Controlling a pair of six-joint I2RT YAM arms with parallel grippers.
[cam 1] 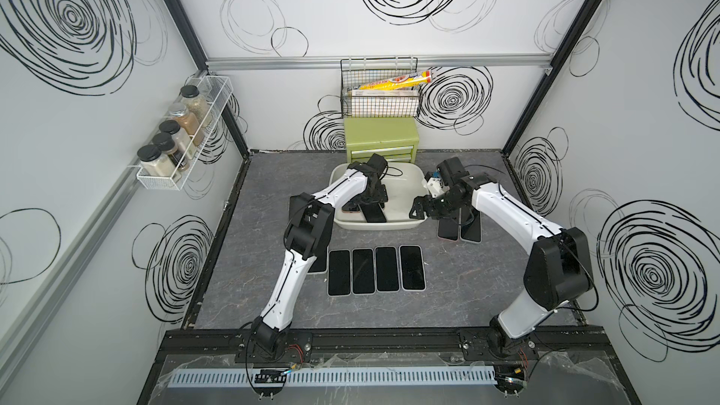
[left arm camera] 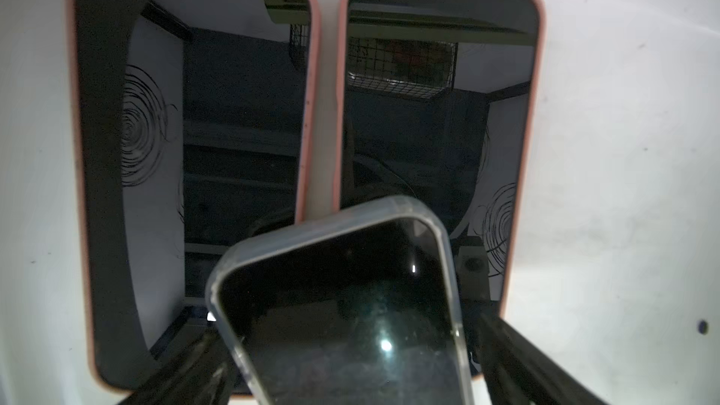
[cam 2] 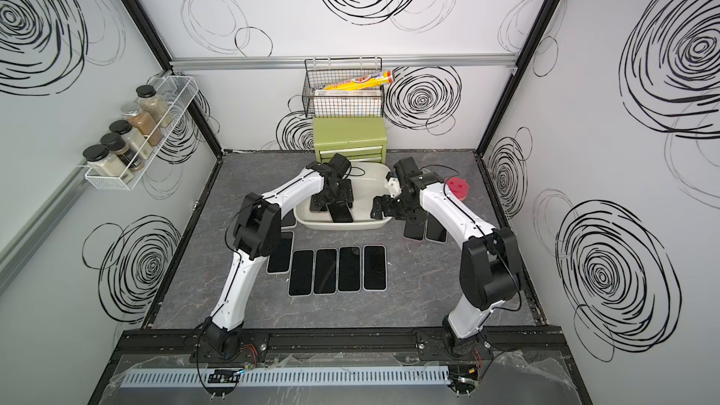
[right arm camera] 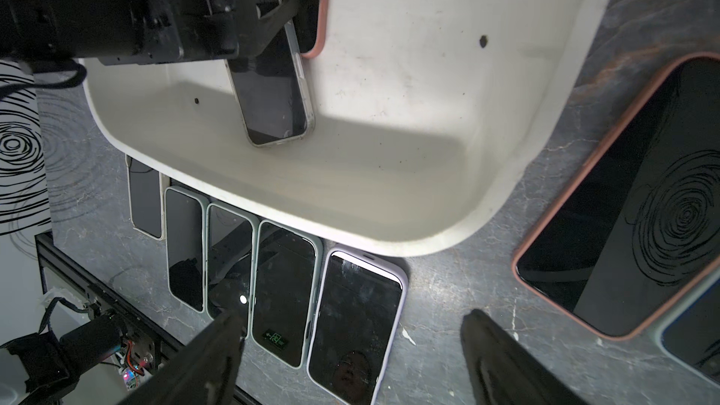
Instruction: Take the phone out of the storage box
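Note:
The white storage box [cam 1: 403, 187] holds two pink-cased phones, left [left arm camera: 202, 90] and right [left arm camera: 435, 82], with a clear-cased phone [left arm camera: 337, 307] lying askew over their near ends. My left gripper is open low over them, its fingers either side of the clear-cased phone's top end, not visibly closed on it. My right gripper stands open at the box's right edge, with nothing held.
Several phones [cam 2: 348, 270] lie in front of and left of the box; two more [right arm camera: 615, 195] lie right of it. A green drawer cabinet [cam 1: 381, 135] stands behind it, a red object [cam 2: 457, 187] at back right.

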